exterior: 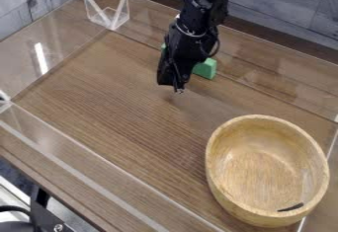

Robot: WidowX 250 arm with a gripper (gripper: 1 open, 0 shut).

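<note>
The black robot arm reaches down from the top middle of the camera view, its gripper (172, 76) low over the wooden table, at the front left of a green object (205, 67) that it partly hides. The gripper's fingers are dark and small here; they look close together, and I see nothing held between them.
A large tan round bowl (264, 142) stands at the right front, with a small dark item inside. Clear plastic fixtures sit at the top left and left edge. The left and middle of the table (106, 117) are bare.
</note>
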